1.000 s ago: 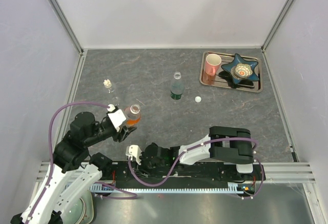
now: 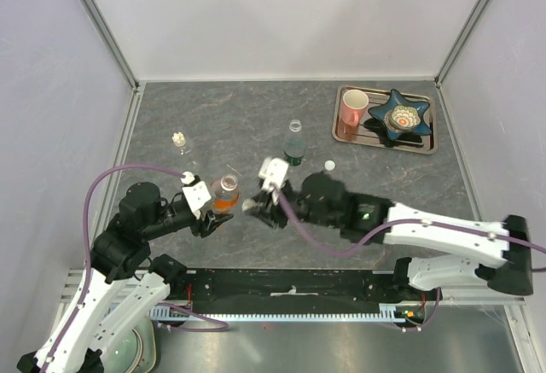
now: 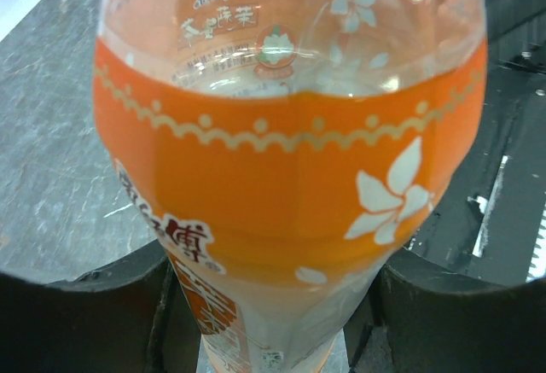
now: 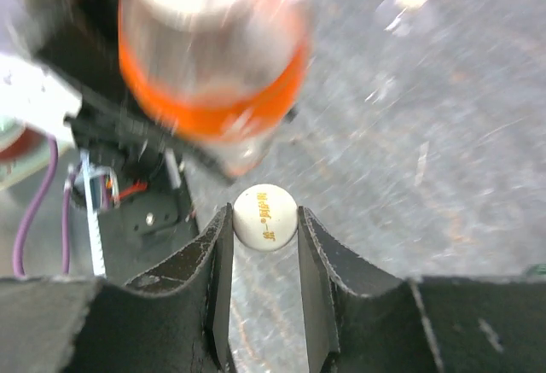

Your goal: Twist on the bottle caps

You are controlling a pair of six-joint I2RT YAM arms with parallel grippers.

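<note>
An orange-labelled bottle [image 3: 290,185] stands upright in my left gripper, which is shut on it; from above, its uncapped mouth [image 2: 229,180] shows. My right gripper is shut on a white cap [image 4: 264,211], held just right of that bottle, below it in the right wrist view. A clear bottle with a white cap on top [image 2: 182,147] stands at the back left. A green-labelled bottle [image 2: 294,146] stands in the middle, with a loose white cap [image 2: 329,166] to its right.
A metal tray [image 2: 358,134] with a pink mug and a blue star-shaped dish sits at the back right. Walls enclose the table on three sides. The back middle of the table is clear.
My right arm has risen from the front edge toward the middle, bringing the cap near the orange bottle. My left gripper with the bottle has shifted slightly rightward.
</note>
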